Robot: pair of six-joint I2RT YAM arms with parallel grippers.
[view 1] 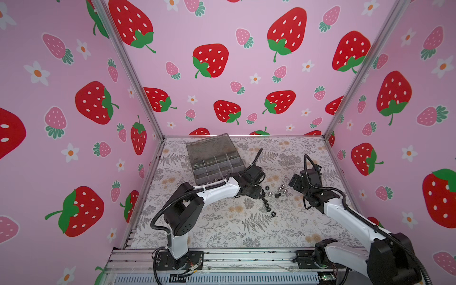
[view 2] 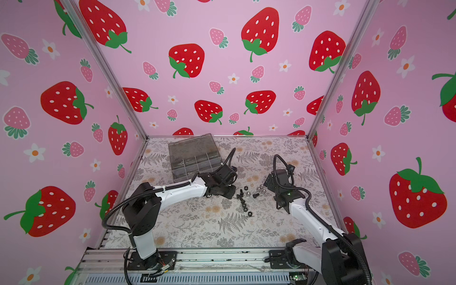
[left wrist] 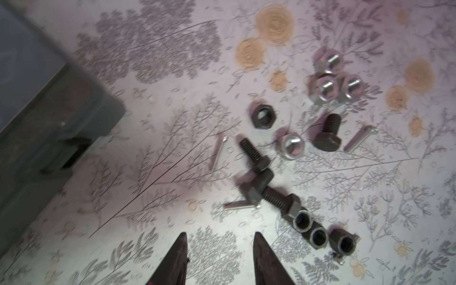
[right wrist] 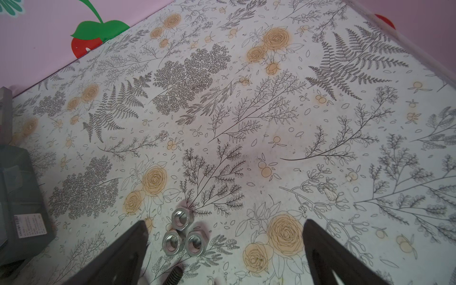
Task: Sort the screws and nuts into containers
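Note:
A grey divided container (view 1: 211, 152) lies at the back left. To its right, in the left wrist view, are black bolts (left wrist: 327, 137), black nuts (left wrist: 263, 116), silver nuts (left wrist: 351, 87) and thin silver screws (left wrist: 218, 153). My left gripper hangs open over the table beside the container, with nothing between its fingers and the black pieces just ahead. My right gripper is open to the right of the pile, with three silver nuts (right wrist: 182, 218) between and beyond its fingers on the table, not held.
The table's back right and front are clear. Pink strawberry-patterned walls (view 2: 237, 71) enclose the table at the back and both sides.

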